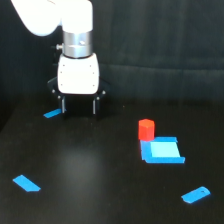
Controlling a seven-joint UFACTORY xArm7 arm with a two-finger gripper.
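In the camera view my gripper (80, 105) hangs over the back left of the dark table, its white body above two dark fingers. The fingers stand apart, and nothing shows between them. Well to the right of it, a red block (146, 130) rests at the upper left edge of a light blue square (164, 149) bordered in blue tape. The block and the gripper are far apart.
Blue tape strips lie at the left back (53, 113), the front left (26, 183) and the front right (196, 195). A dark curtain (150, 50) closes off the back. The middle of the table (90, 165) is bare.
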